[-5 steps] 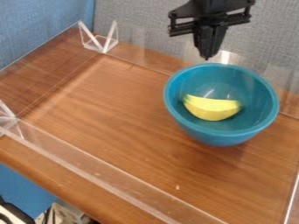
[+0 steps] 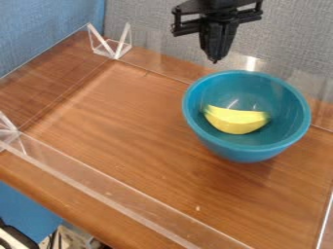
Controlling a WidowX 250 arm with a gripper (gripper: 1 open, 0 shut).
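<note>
My black gripper [image 2: 215,51] hangs at the top of the camera view, above and behind a teal bowl [image 2: 247,146], with its fingers shut and nothing visible between them. A yellow banana-like piece [image 2: 235,121] lies inside the bowl, which stands on the right part of the wooden table.
Clear plastic edging runs round the table, with white-edged brackets [image 2: 109,49] at the back left and at the near left. Grey and blue walls stand behind. The left and middle of the table are clear.
My gripper has moved left, by a small amount, over the last second. The bowl and the yellow piece have not moved.
</note>
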